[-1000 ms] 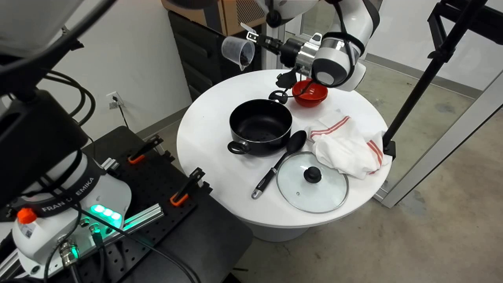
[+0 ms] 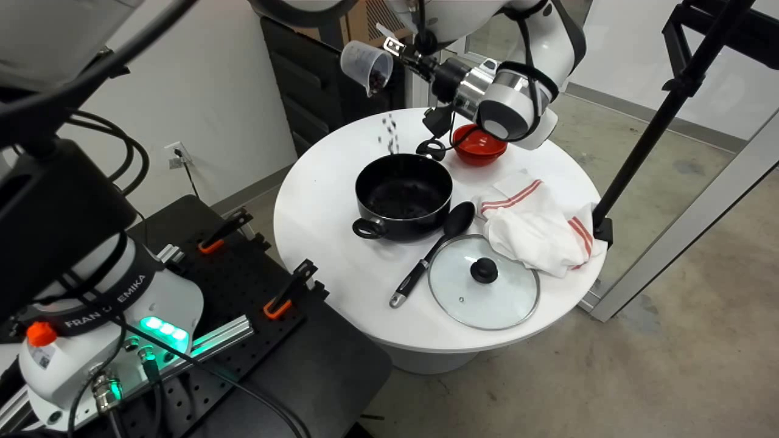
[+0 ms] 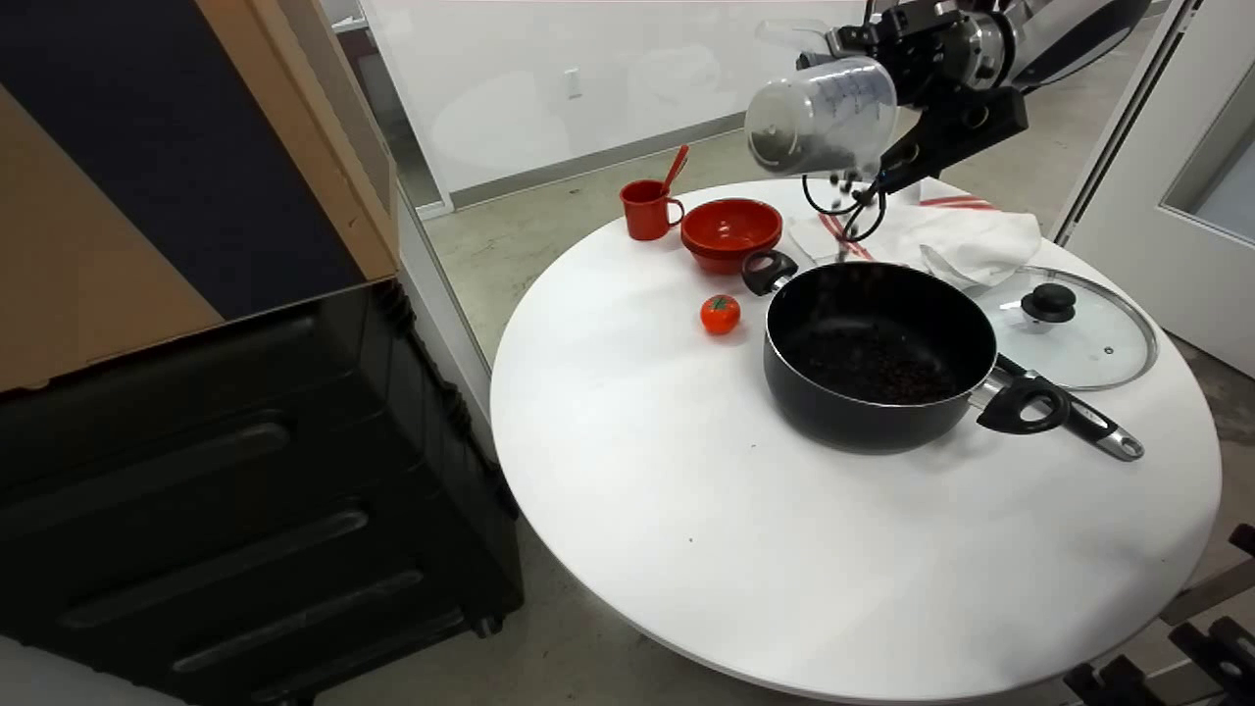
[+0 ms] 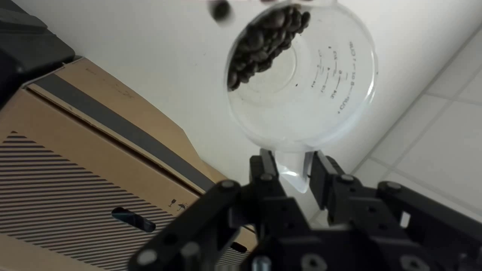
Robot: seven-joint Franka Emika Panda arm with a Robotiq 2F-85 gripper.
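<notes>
My gripper is shut on the handle of a clear plastic measuring cup (image 4: 311,86), held tipped high above the table. Dark beans (image 4: 266,43) lie along one side inside the cup. In exterior view 1, several beans (image 2: 390,131) are falling from the cup (image 2: 363,64) towards the black pot (image 2: 403,191). Exterior view 2 shows dark beans (image 3: 900,375) spread over the floor of the pot (image 3: 877,424), which stands upright and uncovered. The cup (image 3: 824,116) is above the pot's far side there.
The glass lid (image 2: 467,288), black spoon (image 2: 438,255) and white towel (image 2: 537,230) lie beside the pot. Beyond it stand red bowls (image 3: 729,229), a red mug (image 3: 647,212) and a tomato (image 3: 720,314). The near table (image 3: 706,506) is clear.
The cup has tilted further, its mouth now lower. Beans are now dropping through the air, and dark beans show in the pot, which has not moved.
</notes>
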